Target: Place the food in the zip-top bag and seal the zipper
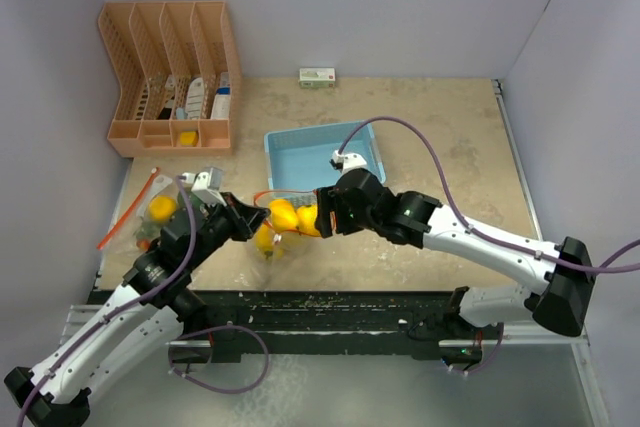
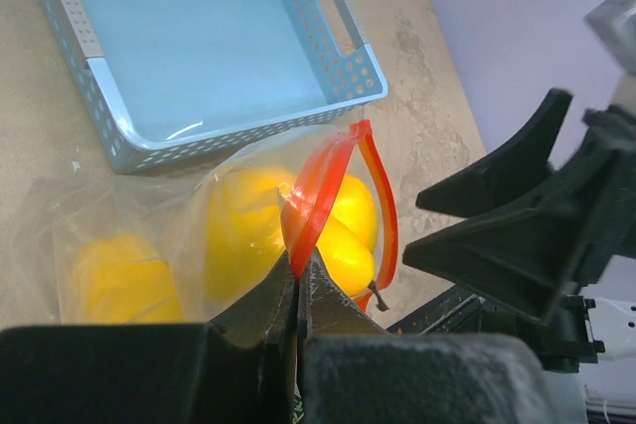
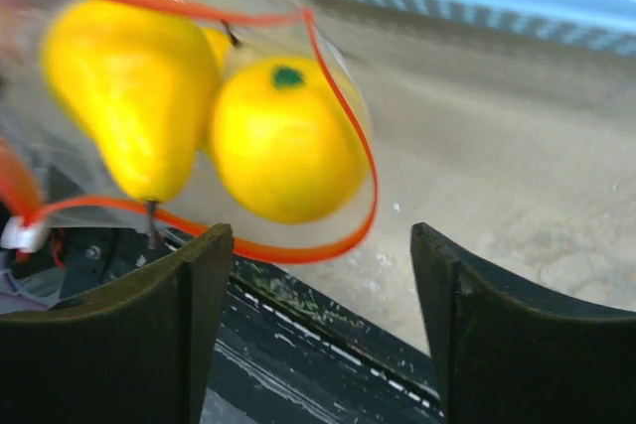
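A clear zip top bag [image 2: 45,235] with a red zipper rim [image 2: 318,196] holds several yellow food pieces. A pear-shaped piece [image 3: 139,86] and a round one [image 3: 288,141] show through its gaping mouth in the right wrist view. My left gripper is shut on the rim, pinching the red strip between its fingertips. The fingers of my right gripper stand apart, just beyond the mouth's near right corner, with nothing between them. From above, the right gripper [image 1: 325,211] is at the right end of the bag's mouth.
Right behind the bag lies an empty blue basket [image 1: 300,152]. Another clear bag [image 1: 135,232] with food sits at the left, partly behind the left arm. A peach-coloured rack [image 1: 125,137] stands at the back left. Table space to the right is free.
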